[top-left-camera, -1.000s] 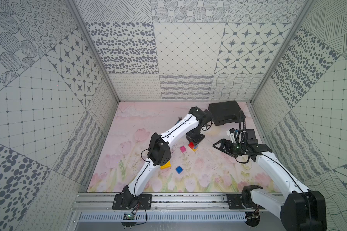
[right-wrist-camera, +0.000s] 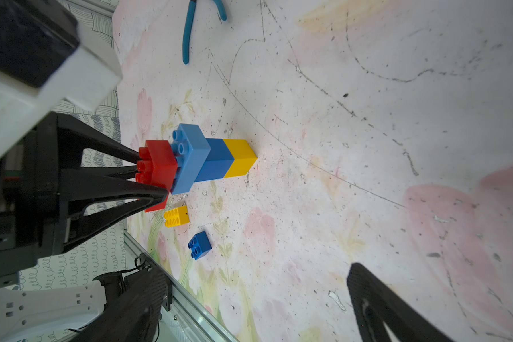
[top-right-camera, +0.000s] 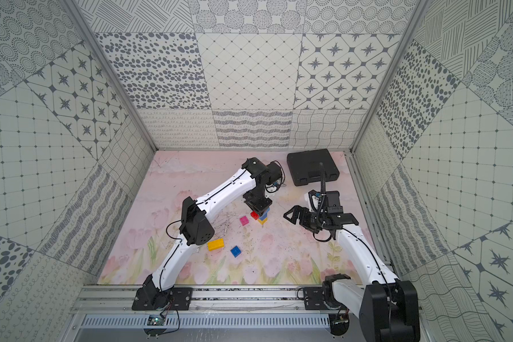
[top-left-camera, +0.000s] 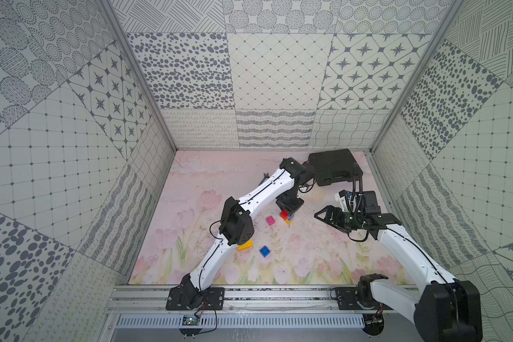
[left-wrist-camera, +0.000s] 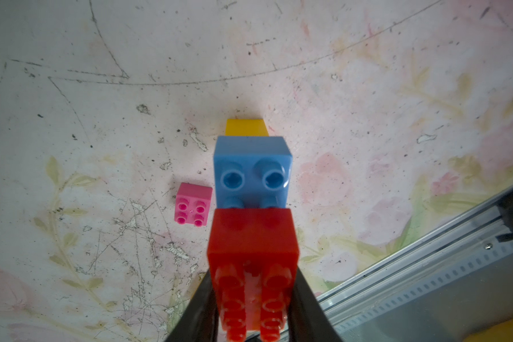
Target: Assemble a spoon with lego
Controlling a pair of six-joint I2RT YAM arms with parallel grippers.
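Observation:
My left gripper is shut on a red brick at the table's middle. The red brick sits against a light blue brick, which adjoins a stack of dark blue and yellow bricks; whether red and light blue are fully joined I cannot tell. A pink brick lies beside them. Toward the front lie a yellow brick and a blue brick. My right gripper stands open and empty, right of the assembly.
A black case lies at the back right. Pliers with blue handles lie behind the bricks. The table's front and left areas are mostly free, with a metal rail along the front edge.
My left gripper, with the red brick, has shifted very slightly to the right. The right arm looks unmoved.

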